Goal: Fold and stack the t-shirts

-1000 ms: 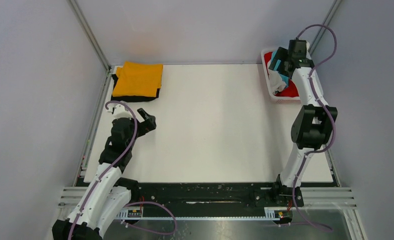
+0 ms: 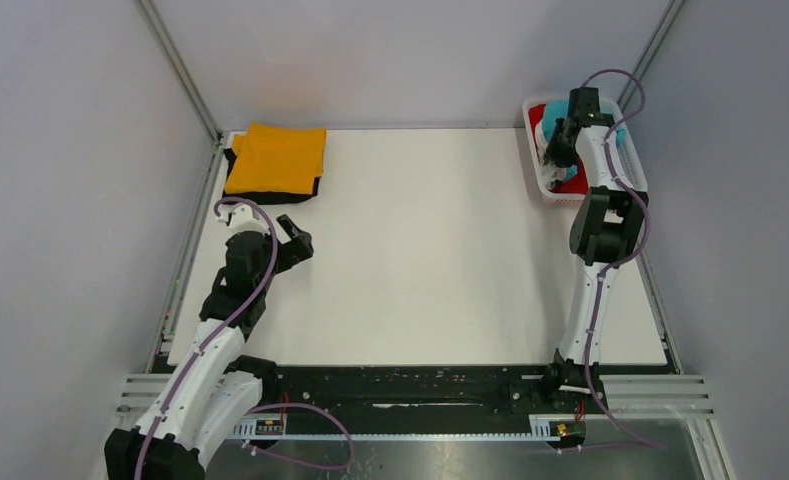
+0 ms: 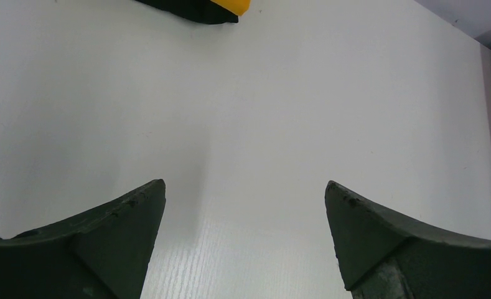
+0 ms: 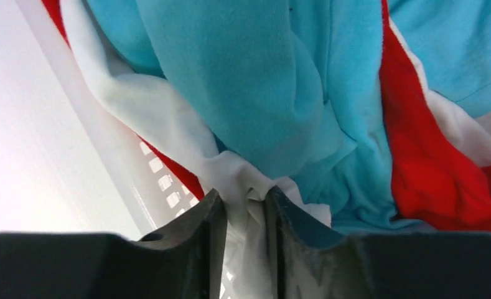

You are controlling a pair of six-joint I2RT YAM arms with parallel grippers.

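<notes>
A folded yellow and black stack of shirts [image 2: 275, 160] lies at the table's back left. A white basket [image 2: 533, 180] at the back right holds crumpled cyan [image 4: 243, 87], red [image 4: 429, 156] and white [image 4: 143, 99] shirts. My right gripper is down inside the basket, its fingers closing around a bunch of white cloth; whether it grips firmly is unclear. My left gripper stands open above bare table, below and right of the stack, nothing between its fingers.
The middle of the white table [image 2: 420, 250] is clear. Walls stand at the back and both sides, close behind the basket.
My right arm has moved left and lower into the basket, and its gripper now sits around the white cloth. The left arm is nearly still.
</notes>
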